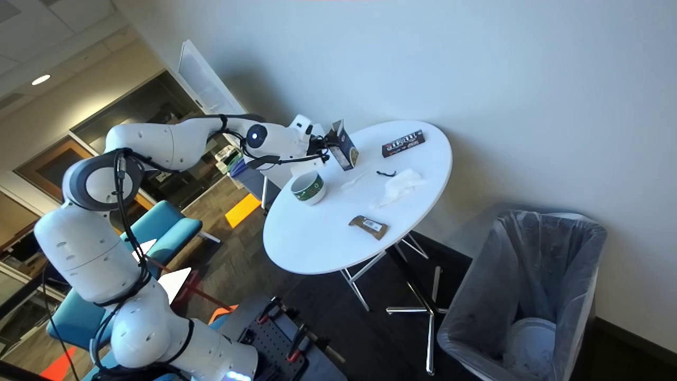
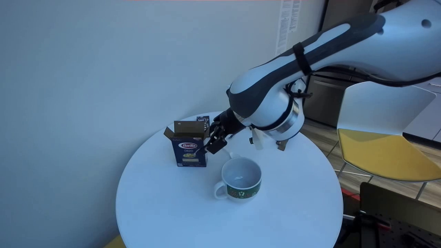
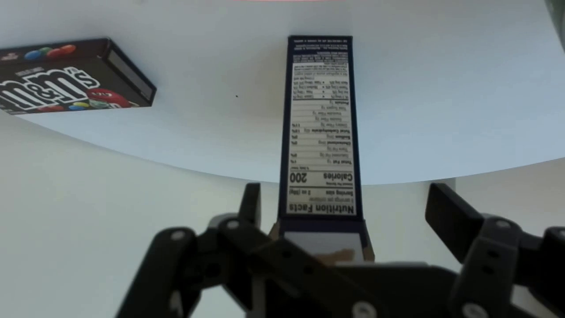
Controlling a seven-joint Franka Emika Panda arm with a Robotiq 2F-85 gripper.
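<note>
The blue Barilla orzo box (image 2: 189, 151) stands upright on the round white table, its top flaps open. Its narrow Nutrition Facts side (image 3: 322, 143) faces the wrist camera. My gripper is open, with one finger to either side of the box in that view. Clear gaps show left and right of the carton, so neither finger pad appears to touch it. From outside, the gripper (image 2: 214, 138) is beside the upper part of the box. How deep the box sits between the fingers is hard to tell.
A white mug with a green band (image 2: 244, 193) stands near the box. An M&M's box (image 1: 403, 144), a white crumpled wrapper (image 1: 403, 185), a small black item (image 1: 385, 173) and a brown packet (image 1: 368, 226) lie on the table (image 1: 304, 247). A lined bin (image 1: 527, 286) stands on the floor.
</note>
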